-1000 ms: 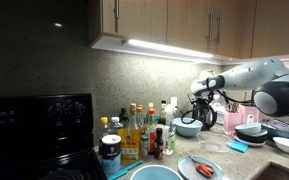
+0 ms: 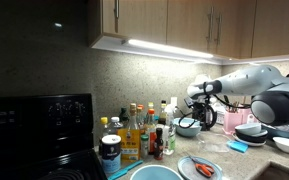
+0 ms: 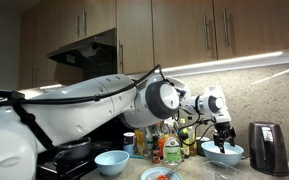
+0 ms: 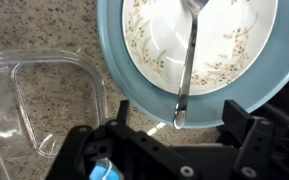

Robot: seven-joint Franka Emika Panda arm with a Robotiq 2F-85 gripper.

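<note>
A silver spoon or similar utensil (image 4: 192, 50) leans inside a blue bowl (image 4: 147, 92). Its handle reaches over the near rim, and its head is cut off by the top of the wrist view. Under it in the bowl lies a white, flower-patterned dish (image 4: 162, 45). My gripper is open above the rim, one dark finger on each side of the handle's end, with no visible grip on it. In the second exterior view the gripper (image 3: 224, 132) points down over the blue bowl (image 3: 222, 152) near the back wall.
A clear plastic container (image 4: 49, 100) lies beside the bowl. Bottles (image 2: 142, 125) crowd the counter to the left in the first exterior view, with a plate (image 2: 199, 168) holding something red in front. A dark kettle-like appliance (image 3: 268, 148) stands right of the bowl in the second exterior view.
My arm and gripper have shifted slightly left in the first exterior view, staying over the bowl. The counter objects look unmoved.
</note>
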